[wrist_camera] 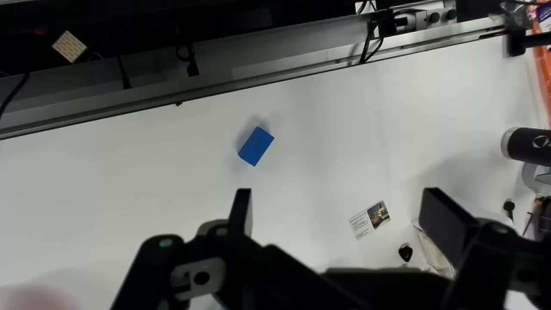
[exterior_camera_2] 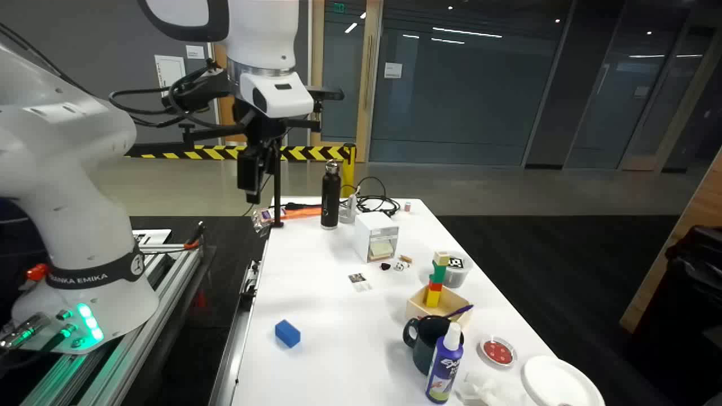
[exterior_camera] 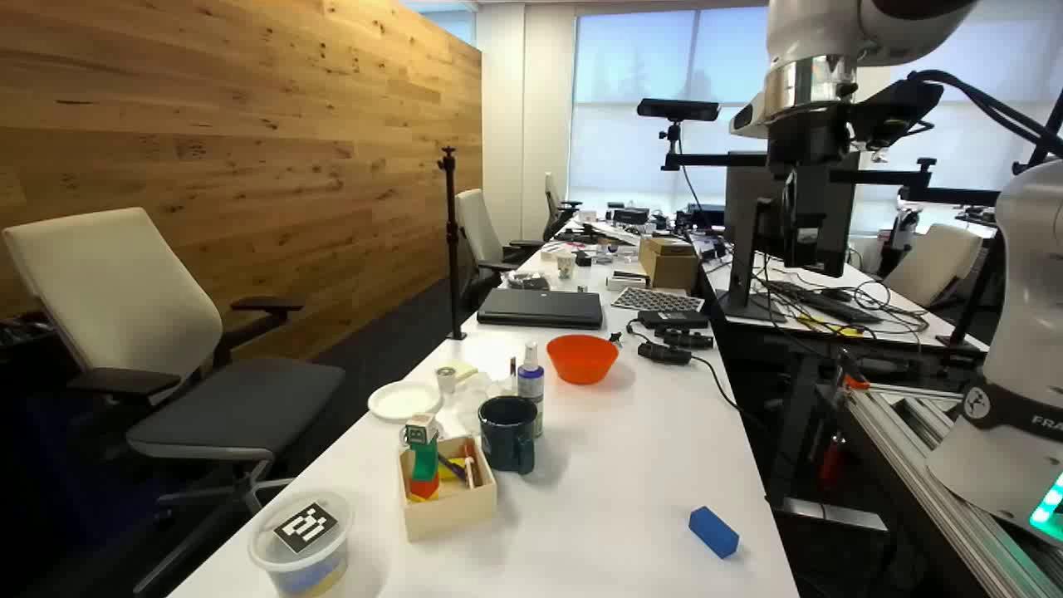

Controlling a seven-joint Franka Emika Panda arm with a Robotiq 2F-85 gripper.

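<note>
A blue block point(exterior_camera: 713, 531) lies alone on the white table near its robot-side edge; exterior view 2 shows the same blue block point(exterior_camera_2: 287, 334), and in the wrist view the blue block point(wrist_camera: 256, 146) appears above the middle. My gripper is open, its two black fingers wide apart with nothing between them. It hangs high above the table, apart from the block, and the gripper point(exterior_camera_2: 251, 196) points downward in exterior view 2.
A wooden box point(exterior_camera: 450, 517) holds a stack of coloured blocks. Close by stand a dark mug point(exterior_camera: 508, 434), a spray bottle point(exterior_camera: 531, 389) and an orange bowl point(exterior_camera: 582, 359). A black bottle point(exterior_camera_2: 330, 194) and a white box point(exterior_camera_2: 375, 236) stand farther off. Around the blue block the table is clear.
</note>
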